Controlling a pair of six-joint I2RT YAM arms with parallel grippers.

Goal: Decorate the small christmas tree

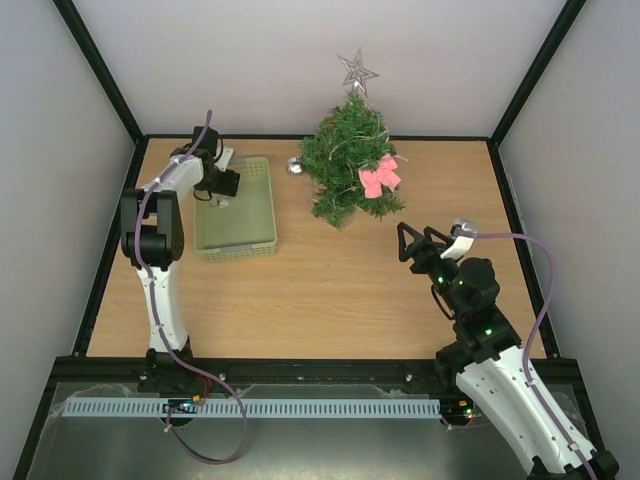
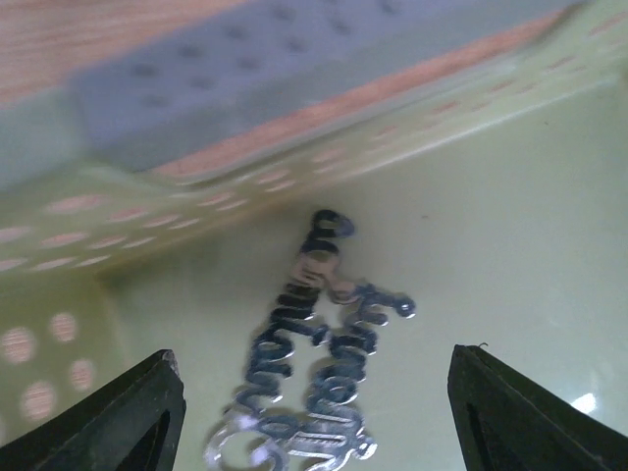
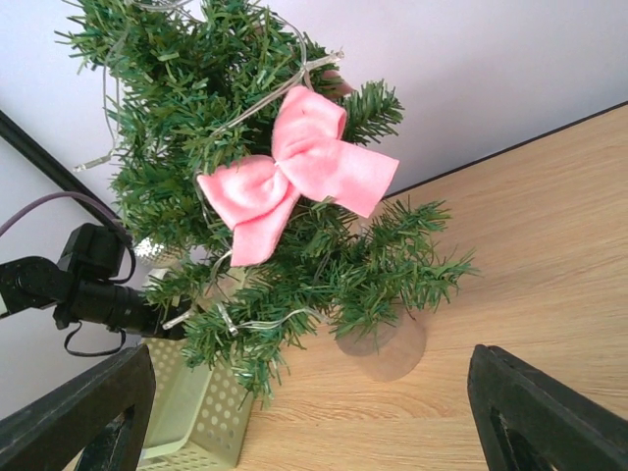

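Observation:
The small Christmas tree (image 1: 340, 150) stands at the back centre, with a silver star (image 1: 359, 72) on top, a pink bow (image 3: 294, 162) and wire lights. My left gripper is open over the back of the green basket (image 1: 235, 215); below it in the left wrist view lie silver, loopy script-shaped ornaments (image 2: 324, 392) on the basket floor, nothing between the fingers. My right gripper stands open at front right, facing the tree from a distance, empty.
A silver bauble (image 1: 294, 165) sits between basket and tree. The wooden table (image 1: 330, 300) is clear at centre front. Walls with black frame edges enclose the sides and back.

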